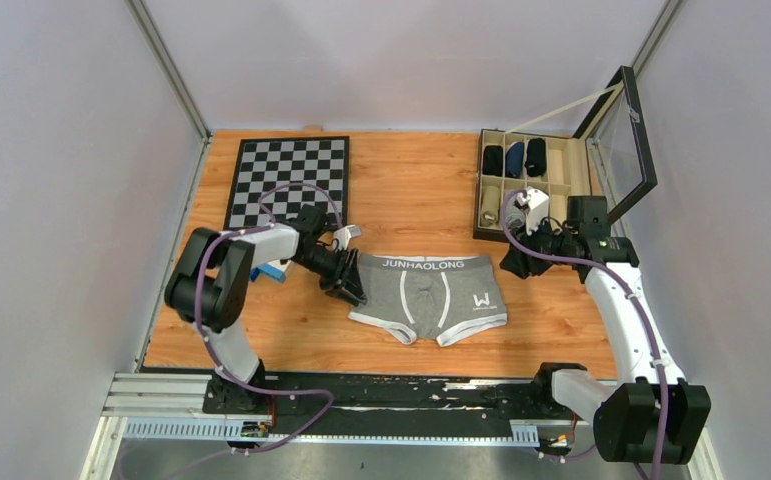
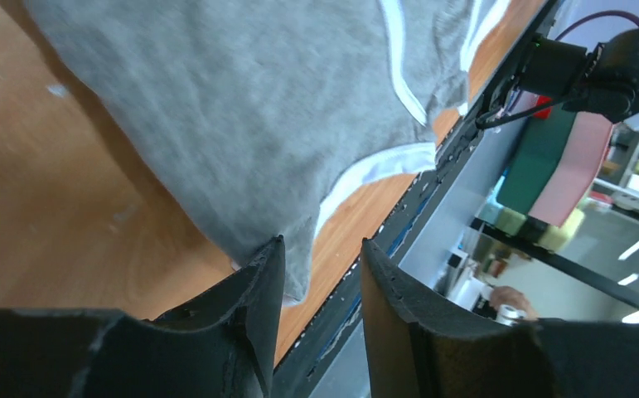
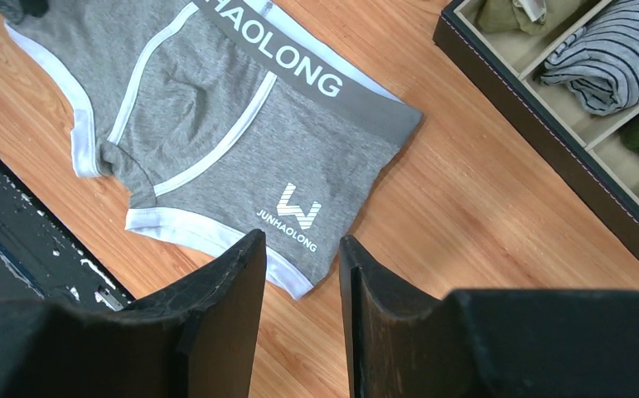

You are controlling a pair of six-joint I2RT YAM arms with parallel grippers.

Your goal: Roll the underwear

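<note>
Grey boxer briefs point(image 1: 421, 295) with a JUNHAOLONG waistband lie flat at the table's front middle, also filling much of the right wrist view point(image 3: 299, 157). My left gripper point(image 1: 354, 298) is low at their left edge; in the left wrist view its fingertips point(image 2: 270, 253) are over the grey cloth near the white leg hem. Whether cloth is pinched between them is hard to see. My right gripper point(image 1: 513, 268) hovers above and right of the briefs, its fingers point(image 3: 241, 274) apart and empty.
A lidded, open organiser box point(image 1: 491, 230) with rolled garments stands at back right. A checkered board point(image 1: 291, 160) lies at back left, with small blue-and-white items point(image 1: 273, 270) before it. The back middle of the table is clear.
</note>
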